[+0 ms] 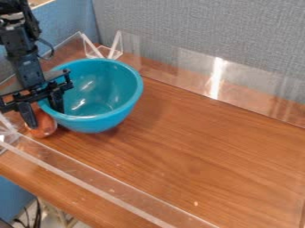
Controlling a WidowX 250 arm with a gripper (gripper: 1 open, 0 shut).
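A teal bowl [107, 93] sits at the back left of the wooden table. The black gripper [36, 98] reaches down at the bowl's left side, its fingers near a small orange-red object [43, 127] that lies partly under or beside the bowl's front-left. Whether the fingers grip that object or the bowl's rim is unclear.
The wooden table [209, 156] is clear across the middle and right. Clear plastic walls [217, 80] edge it at the back, with a grey wall behind. A white wire item [105, 46] stands behind the bowl. Cables show at the lower left.
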